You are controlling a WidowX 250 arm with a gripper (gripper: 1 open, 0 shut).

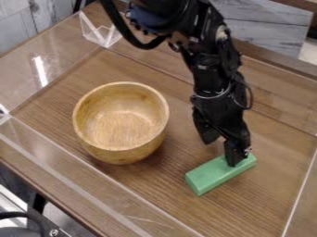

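My black gripper (225, 146) reaches down from the top of the camera view to the upper end of a green block (210, 178), which lies on the wooden table right of a tan bowl (120, 122). The fingertips are at the block's far end; whether they grip it or only rest by it is hard to tell.
The bowl sits on the left middle of the table (50, 111). Bare wood lies to the right and behind. A grey marbled surface and a white object (102, 28) show at the top edge.
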